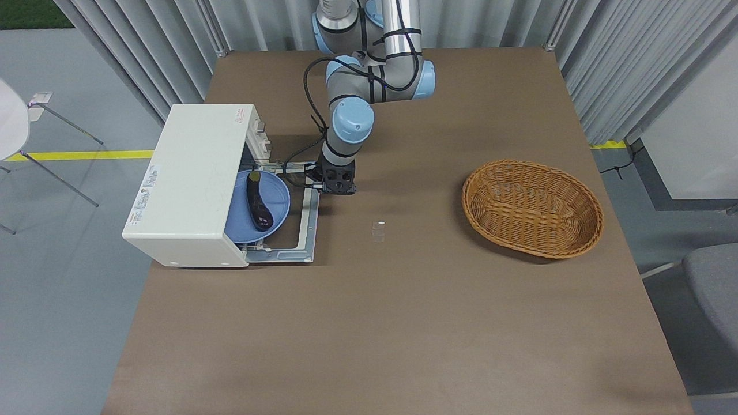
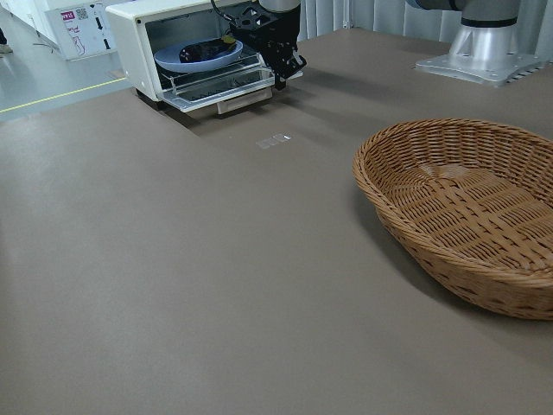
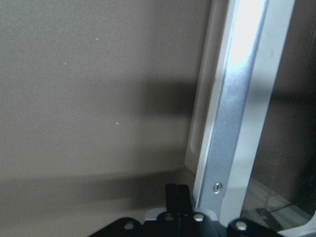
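Note:
A white toaster oven stands on the left with its glass door folded down. A blue plate in its opening holds a dark eggplant. My gripper is at the door's outer edge, pointing down. In the wrist view my gripper sits beside the door's metal edge strip, over bare table. Its fingers appear together, with nothing seen between them. In the left view the gripper hangs by the door's outer edge.
A wicker basket stands on the right of the brown table. The middle and front of the table are clear. A curtain hangs behind the arm.

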